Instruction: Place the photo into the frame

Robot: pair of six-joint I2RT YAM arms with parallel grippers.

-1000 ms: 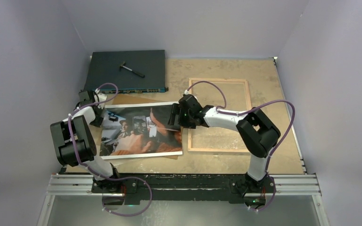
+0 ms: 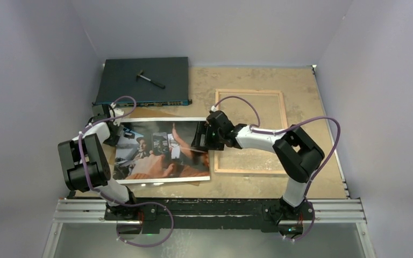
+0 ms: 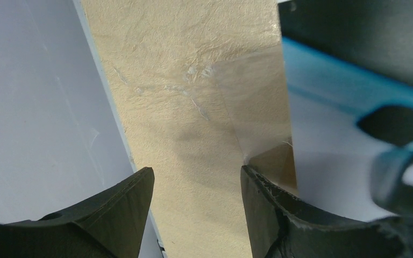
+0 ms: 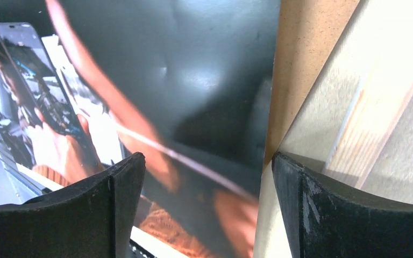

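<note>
The large photo [image 2: 161,148] of hands holding phones lies on the left half of the board, over brown backing that shows along its edges. My left gripper is low at the photo's left edge, fingers apart; one finger [image 3: 269,207] is beside that edge and the other is over bare board. My right gripper stands open at the photo's right edge, with part of the photo [image 4: 209,113] lying between its fingers in that view. Contact with the photo cannot be told. To the right lies the empty wooden frame [image 2: 251,172].
A dark flat box [image 2: 123,80] with a hammer [image 2: 151,81] on it stands at the back left. A clear sheet [image 3: 258,94] shows under the photo's left edge. Grey walls [image 3: 37,107] close in the left side. Bare board [image 2: 314,156] lies right of the frame.
The photo has shifted a few pixels to the right at its right edge and turned very slightly. My right gripper has moved slightly right. The left arm has barely moved.
</note>
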